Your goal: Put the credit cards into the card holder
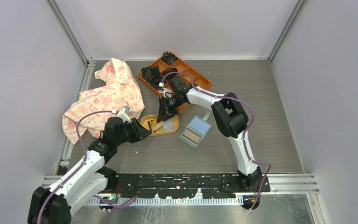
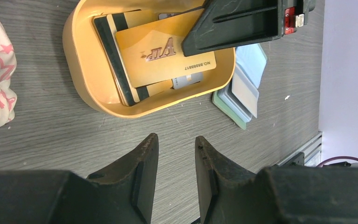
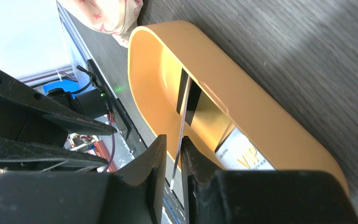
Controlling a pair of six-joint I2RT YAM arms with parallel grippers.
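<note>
A gold card (image 2: 164, 49) lies tilted over other cards in the yellow box (image 1: 171, 132). In the right wrist view that gold card (image 3: 182, 116) appears edge-on, running between the fingers of my right gripper. A narrow gap shows beside it, so these fingers stand slightly open around the card. My left gripper is partly open and empty, just in front of the box. To the right of the box, the pale green card holder (image 1: 196, 131) lies opened flat, with blue and tan parts showing.
Behind the right gripper is an orange divided tray (image 1: 193, 73) holding dark items. A patterned cloth (image 1: 107, 95) covers the table's left side. Bare table (image 1: 247, 84) lies to the right, beyond the right arm.
</note>
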